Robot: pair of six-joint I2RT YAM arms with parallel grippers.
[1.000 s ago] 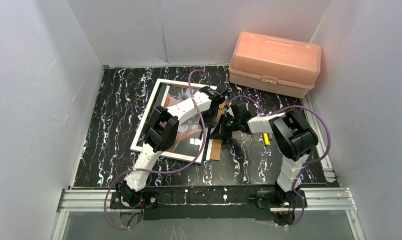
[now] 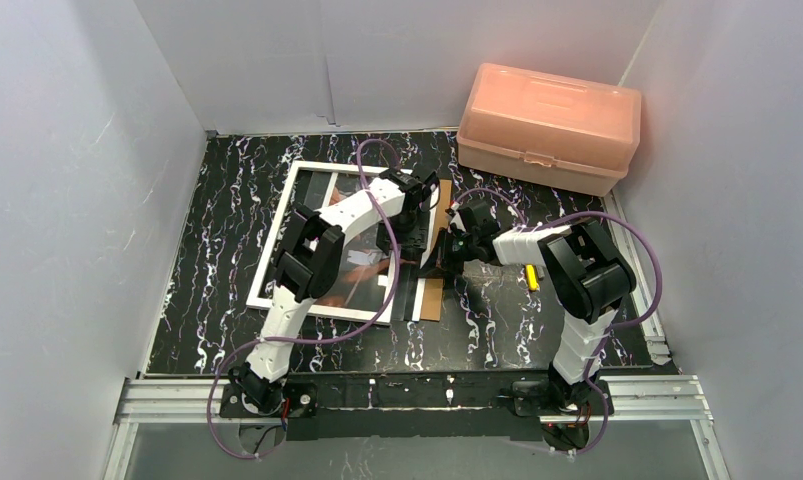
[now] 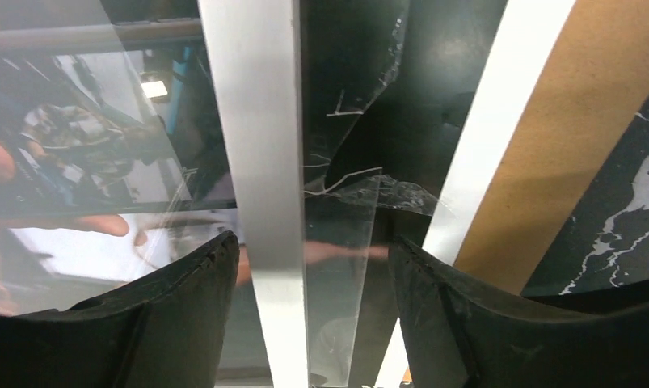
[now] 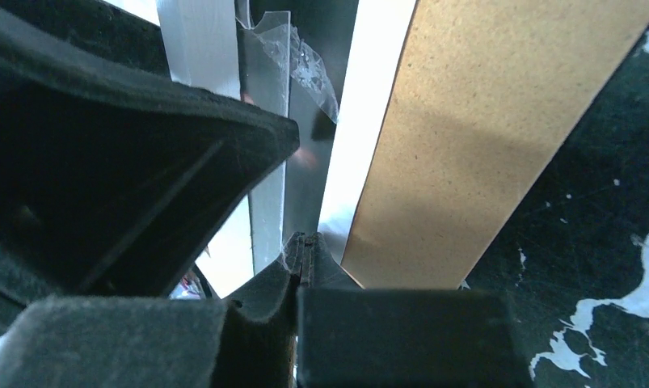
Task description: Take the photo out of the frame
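A white frame (image 2: 267, 240) with a clear pane and photo (image 2: 362, 285) lies on the marble table, beside a brown backing board (image 2: 431, 300) with a white strip along it. My left gripper stands open over the frame's white edge (image 3: 260, 162); a torn clear film (image 3: 385, 194) lies between that edge and the board's strip. My right gripper is shut partway along the white strip beside the brown board (image 4: 482, 121).
A closed pink plastic box (image 2: 547, 120) stands at the back right. A small yellow object (image 2: 532, 280) lies right of the board, partly under the right arm. The table's left part is clear; walls enclose three sides.
My left gripper and the white frame have shifted left, uncovering more of the dark area beside the white strip. The right arm looks unmoved.
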